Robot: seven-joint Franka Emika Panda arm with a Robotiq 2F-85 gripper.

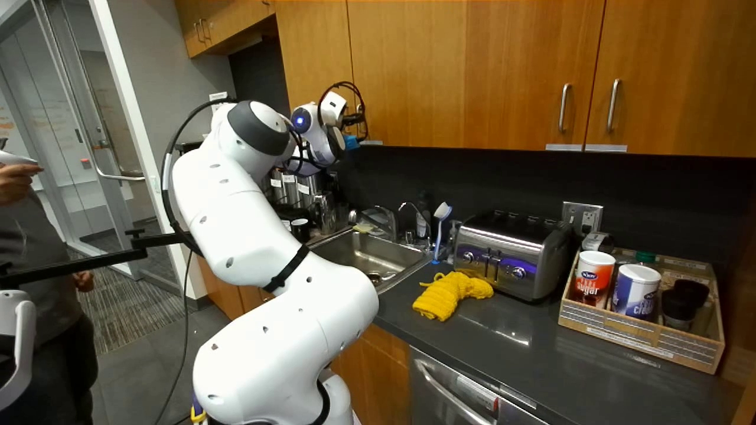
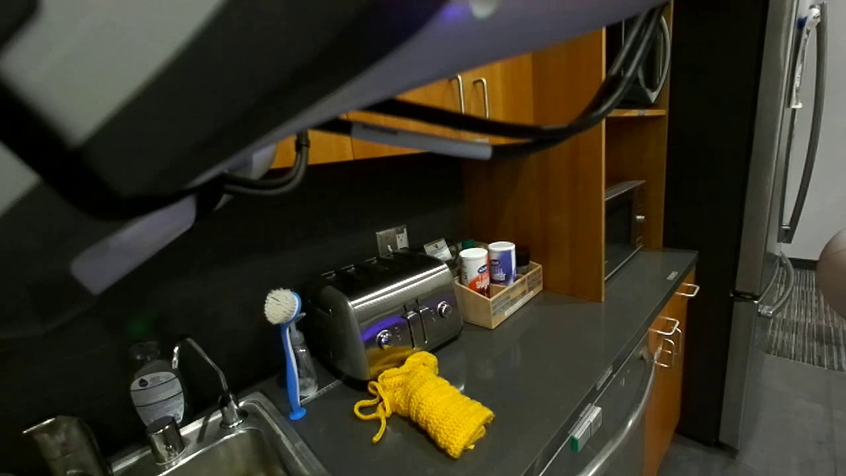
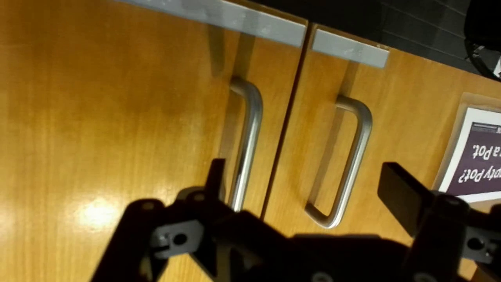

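Note:
Two wooden cabinet doors fill most of the wrist view, shut side by side. Each has a bar handle: the left handle and the right handle. My gripper is open, its dark fingers spread wide and facing the doors. In the image the right handle lies between the fingers, while the left handle's lower end runs close to the left finger. Neither handle appears gripped; the distance to them is hard to judge. From outside, the white arm reaches up to the upper cabinets, its fingers hard to make out.
On the counter below lie a yellow knitted cloth, a toaster and a box of canisters. A sink with a faucet is nearer the arm. A blue brush stands beside the toaster. A person stands at far left.

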